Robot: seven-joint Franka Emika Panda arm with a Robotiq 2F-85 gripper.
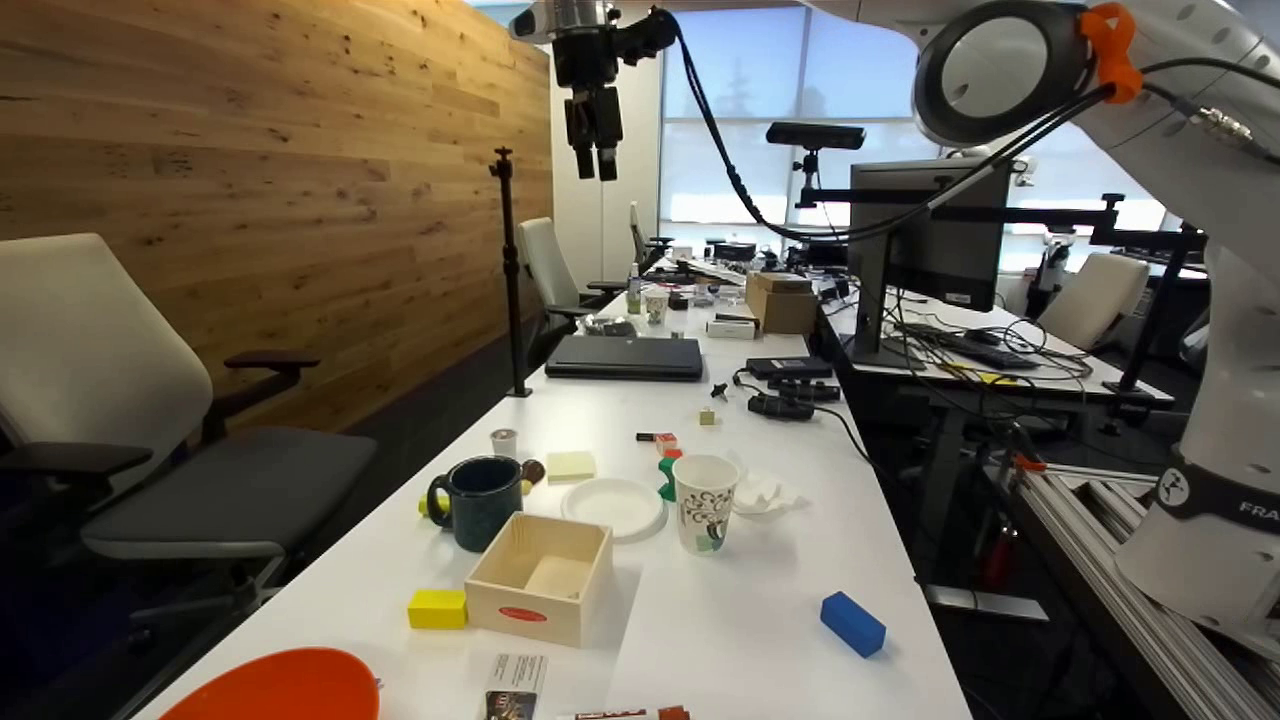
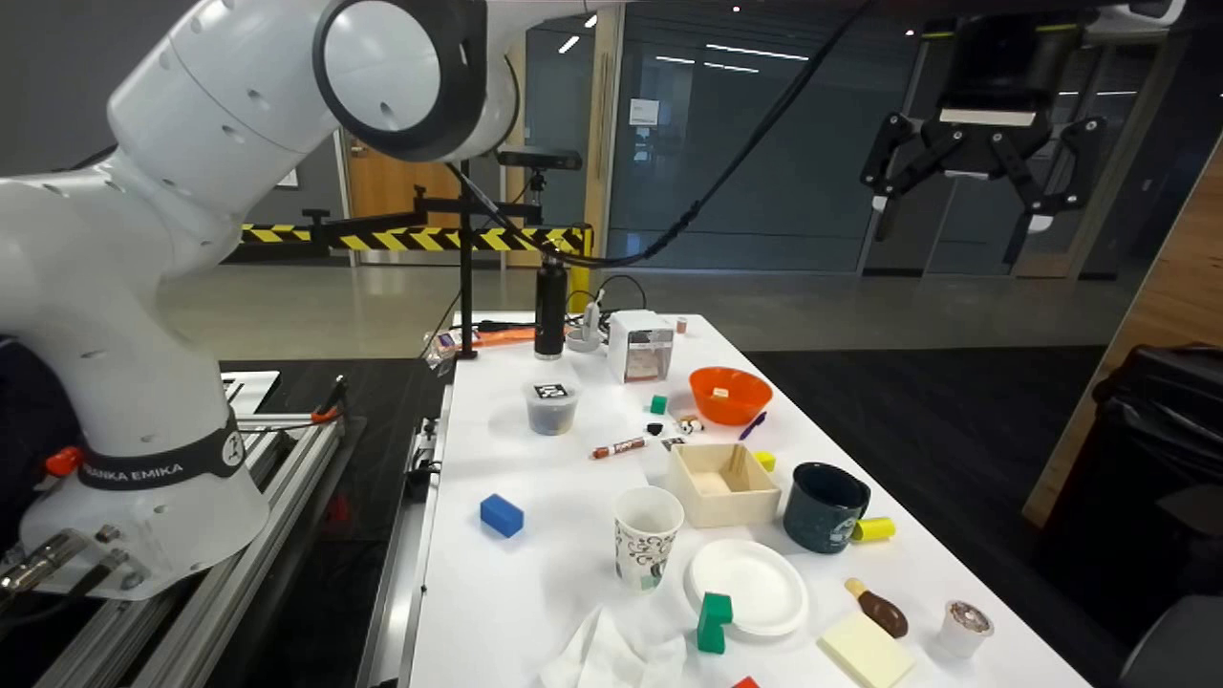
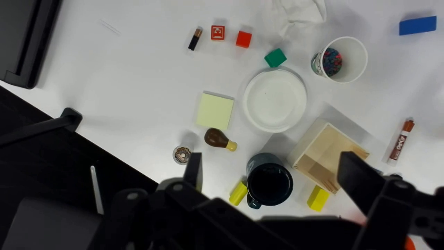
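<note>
High above the table, clear of every object, my gripper (image 2: 960,216) stands open with nothing between its fingers. Seen from the wrist, the dark mug (image 3: 270,183), a yellow cylinder (image 3: 238,193) and a yellow block (image 3: 318,198) lie between its spread fingers. The wooden box (image 1: 540,578) looks empty. Beside it are the white plate (image 3: 275,100) and a patterned paper cup (image 3: 340,60) with small coloured bits inside. A green block (image 2: 713,623) touches or nearly touches the plate's rim. Off on its own lies a blue block (image 1: 853,624).
An orange bowl (image 2: 730,396) with a small item in it, a marker (image 2: 619,448) and a lidded tub (image 2: 551,408) stand at one end. Sticky notes (image 3: 215,110), a toy drumstick (image 3: 219,139) and red cubes (image 3: 244,39) lie around the plate. A black stand (image 1: 512,276) rises at the table edge.
</note>
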